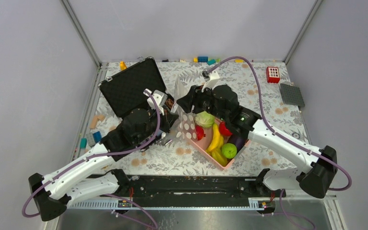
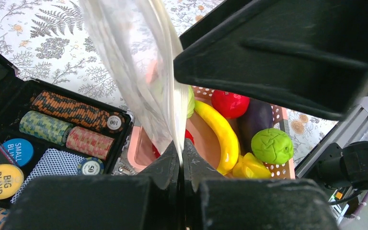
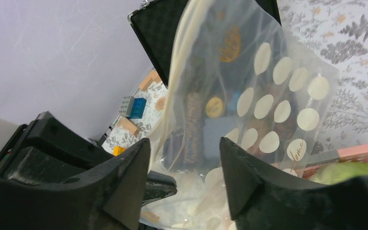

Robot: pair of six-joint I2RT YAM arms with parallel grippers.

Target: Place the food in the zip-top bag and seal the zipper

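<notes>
The translucent zip bag point(image 1: 186, 125) with white dots stands upright between my grippers. My left gripper is shut on the bag's edge, its zipper strip rising from between the fingers. My right gripper is part open at the bag's side; its fingers fill the upper right of the left wrist view. Food lies in a pink basket point(image 1: 206, 156) to the right of the bag: bananas point(image 2: 220, 134), a red fruit point(image 2: 230, 103), an eggplant point(image 2: 255, 117), a green apple point(image 2: 271, 146) and a cabbage point(image 1: 204, 120).
An open black case point(image 1: 129, 86) with poker chips lies at the left. Small blocks point(image 1: 202, 59) line the back edge. A red box point(image 1: 272, 74) and a grey plate point(image 1: 292, 95) sit at the back right.
</notes>
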